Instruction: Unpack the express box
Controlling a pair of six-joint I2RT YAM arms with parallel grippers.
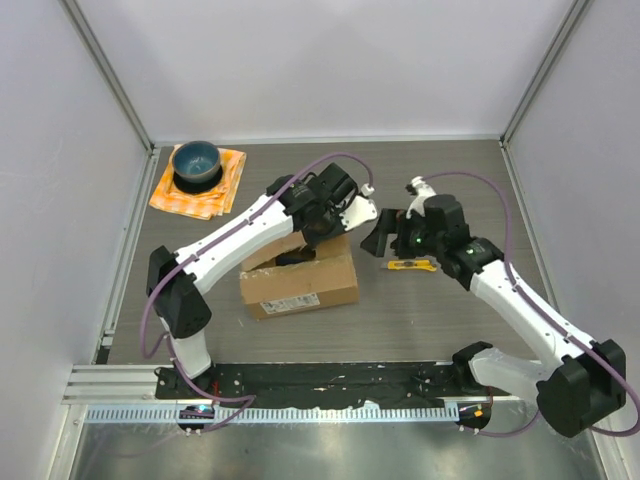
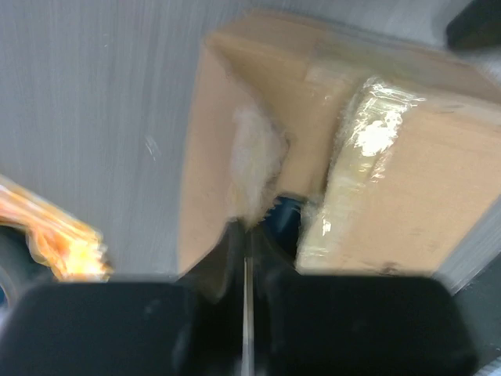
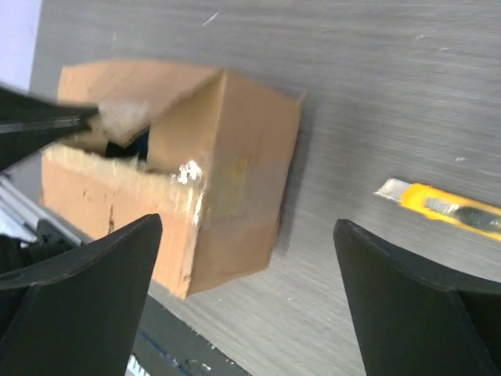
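Observation:
A brown cardboard box (image 1: pixel 308 284) stands in the middle of the table, slit along its taped top and slightly turned. My left gripper is shut on the box's raised top flap (image 2: pixel 219 157), holding it up. Through the gap a dark blue object (image 2: pixel 283 222) shows inside; most of it is hidden. To the right of the box, my right gripper (image 1: pixel 386 238) hangs open with nothing between its fingers. The yellow utility knife (image 3: pixel 454 207) lies on the table just right of the box, blade end towards it.
At the back left, a blue bowl (image 1: pixel 197 161) sits on a black round base over an orange checked cloth (image 1: pixel 204 206). Bare table (image 1: pixel 470 320) lies to the right and in front of the box.

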